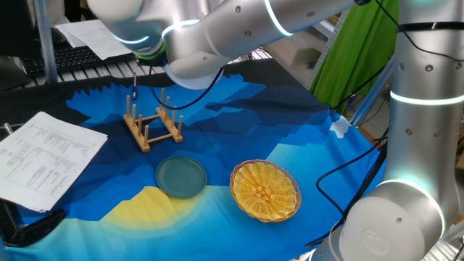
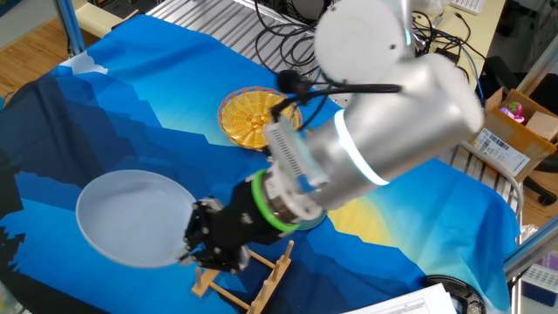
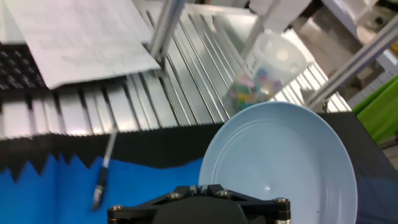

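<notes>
A light blue plate (image 3: 280, 165) fills the lower right of the wrist view. My gripper is shut on it at the near left rim, though the exact contact is partly hidden by the gripper body. From exterior view 2 the plate (image 2: 135, 218) hangs off the end of the gripper (image 2: 193, 237), above the cloth. A wooden peg rack (image 1: 154, 125) stands on the blue cloth, partly under the arm in exterior view 2. Only a sliver of the plate (image 1: 194, 77) shows below the wrist in exterior view 1.
A dark green plate (image 1: 181, 177) and a yellow woven basket (image 1: 265, 191) lie in front of the rack. Paper sheets (image 1: 49, 161) cover the left side. A thin dark-handled tool (image 3: 102, 177) lies near the back edge. Cloth right of the rack is clear.
</notes>
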